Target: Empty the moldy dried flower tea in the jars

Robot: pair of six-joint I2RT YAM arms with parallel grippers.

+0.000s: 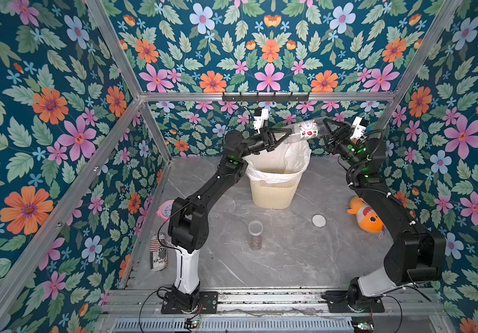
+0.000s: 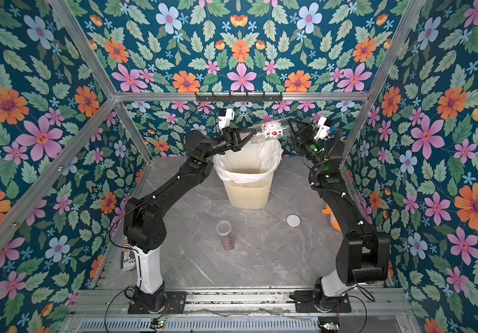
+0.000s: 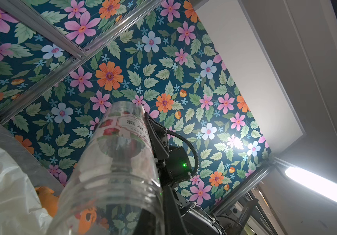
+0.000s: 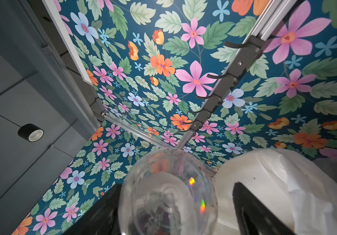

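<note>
A clear jar (image 1: 308, 130) with a red-flower label lies nearly level over the bin; its walls look empty in the left wrist view. My left gripper (image 1: 289, 135) is shut on the jar's rim, with dark fingers (image 3: 147, 222) at the mouth's edge. At the base end, my right gripper (image 1: 327, 131) is open, its fingers (image 4: 248, 211) spread with a gap from the jar at least on one side. The cream bin (image 1: 275, 193) with a white liner stands below. A second jar (image 1: 255, 239), with dark pinkish contents, stands on the table without a lid.
A white round lid (image 1: 319, 221) lies on the grey table. An orange toy (image 1: 367, 217) sits at the right, under my right arm. At the left are a pink object (image 1: 165, 208) and a printed packet (image 1: 158, 255). The front middle is clear except for the second jar.
</note>
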